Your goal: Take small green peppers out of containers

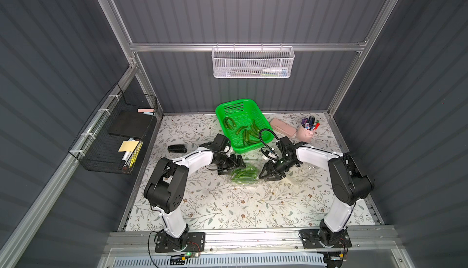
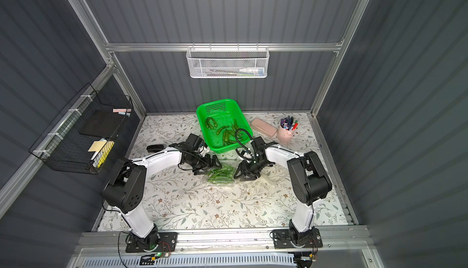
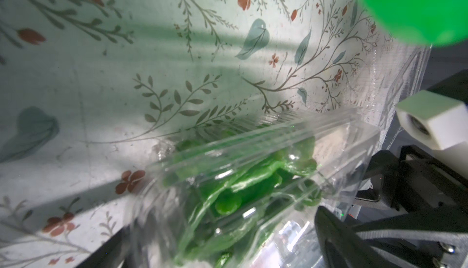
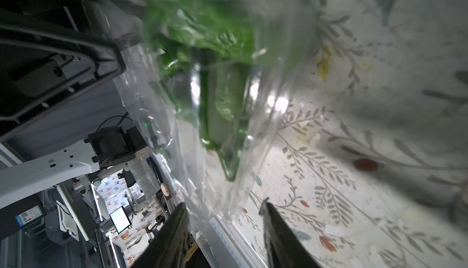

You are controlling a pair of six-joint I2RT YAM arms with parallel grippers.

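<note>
A clear plastic container (image 1: 244,174) of green peppers (image 2: 220,173) sits on the flowered table in front of the green basket. My left gripper (image 1: 228,169) is open at the container's left side; in the left wrist view its fingers reach around the clear plastic. My right gripper (image 1: 268,174) stands open just right of the container; its blurred fingertips are near the transparent plastic in the right wrist view. The green basket (image 1: 251,107) holds several peppers.
A black object (image 1: 177,148) lies at the left. A pink case (image 1: 282,127) and a pen cup (image 1: 305,132) stand at back right. A black wire basket (image 1: 112,146) hangs on the left wall. The table front is clear.
</note>
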